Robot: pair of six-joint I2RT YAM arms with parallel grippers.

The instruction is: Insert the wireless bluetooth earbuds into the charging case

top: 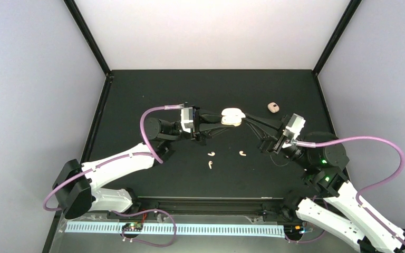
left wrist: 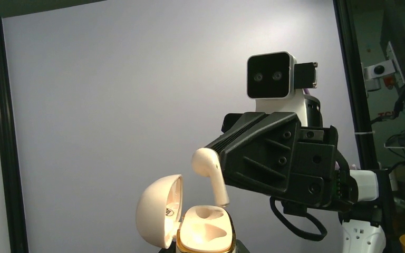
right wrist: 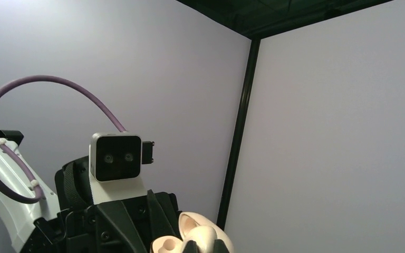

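A cream charging case [left wrist: 205,230] stands with its lid [left wrist: 158,211] swung up, held by my left gripper [top: 222,121], which is shut on it. Two empty sockets show in the case's top. My right gripper is shut on one earbud [left wrist: 211,173]. In the left wrist view that earbud hangs stem down, its tip just above the right side of the case. From the right wrist view, the earbud's rounded head [right wrist: 202,235] covers part of the case.
Several loose earbuds, one of them a right-hand earbud [top: 242,153], lie on the black table [top: 190,182] below the arms. A second, closed case [top: 273,107] rests at the back right. Much of the table is clear.
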